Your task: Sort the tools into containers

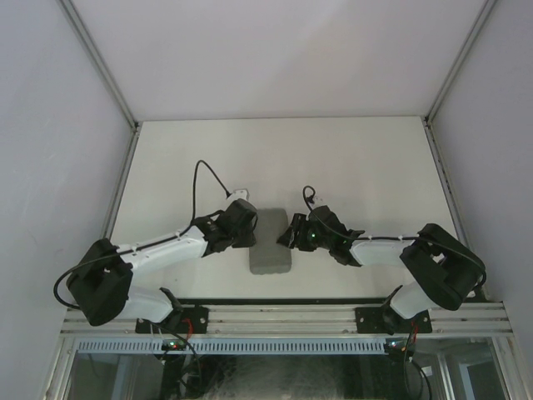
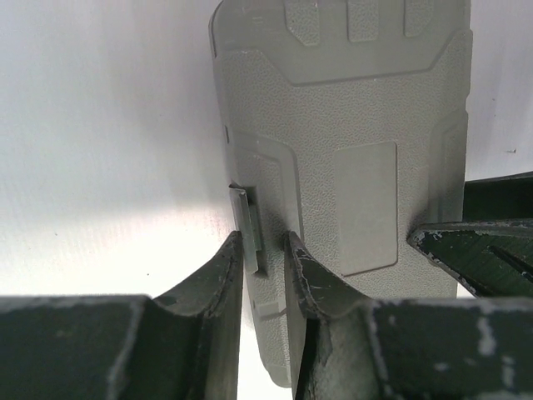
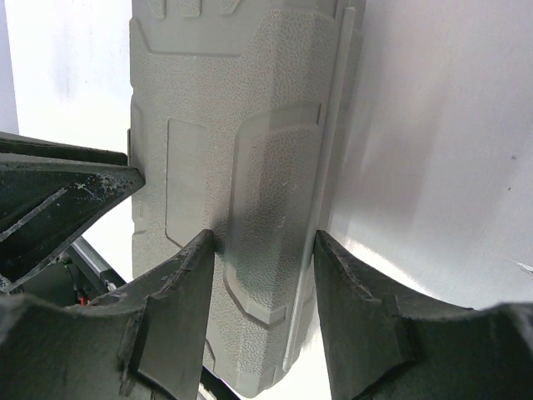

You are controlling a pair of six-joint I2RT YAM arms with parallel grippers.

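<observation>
A grey textured plastic case (image 1: 271,254) lies on the white table between my grippers, its lid seemingly closed. My left gripper is at the case's left side, beside a small latch (image 2: 246,229), its fingertips a little apart on the case. My right gripper is against the case's right edge, fingertips apart with the case edge between them; whether it grips is unclear. No separate tools or containers show. Inside of the case is hidden.
The white table (image 1: 275,158) is clear behind and to both sides of the case. Walls enclose it at the back and sides, and a metal rail (image 1: 275,312) runs along the front.
</observation>
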